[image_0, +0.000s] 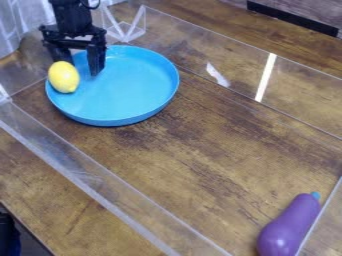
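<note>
My black gripper (75, 50) is at the top left, hanging over the back-left rim of a blue round plate (127, 90). A yellow egg-shaped object (63, 76) lies on the left part of the plate, just in front of the gripper and below it in the picture. The fingers are small and dark against their shadows, so I cannot tell whether they are open or shut. A purple eggplant (289, 226) lies at the bottom right.
The wooden table (187, 170) is otherwise bare across the middle and right. Clear plastic walls run along the left and top. A white tape strip (265, 77) lies right of the plate.
</note>
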